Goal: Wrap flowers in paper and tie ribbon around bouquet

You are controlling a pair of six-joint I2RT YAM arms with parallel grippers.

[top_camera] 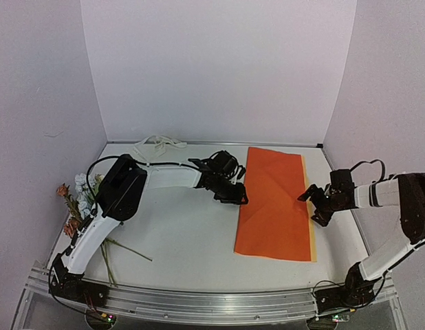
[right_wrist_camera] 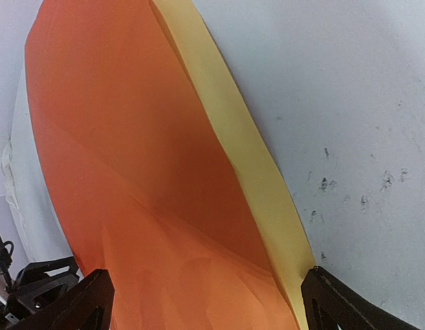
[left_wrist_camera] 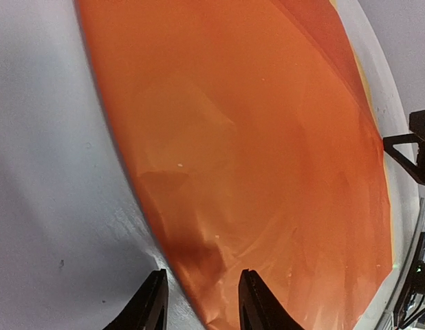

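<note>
An orange wrapping sheet (top_camera: 278, 206) with a yellow strip (top_camera: 311, 234) along its right side lies on the right part of the table. My left gripper (top_camera: 243, 185) is at the sheet's left edge, its fingers (left_wrist_camera: 149, 302) apart and nothing visibly held between them. At the opposite edge, my right gripper (top_camera: 310, 208) stands wide open, its fingers (right_wrist_camera: 336, 302) on either side of the yellow strip. Fake flowers (top_camera: 69, 223) with green stems (top_camera: 111, 261) lie at the far left, partly hidden by the left arm. A white cord or ribbon (top_camera: 157, 144) sits loosely at the back left.
Bare white table (top_camera: 188, 240) spreads between the flower stems and the sheet. Grey walls close in the back and both sides. A metal rail (top_camera: 212, 306) runs along the front edge.
</note>
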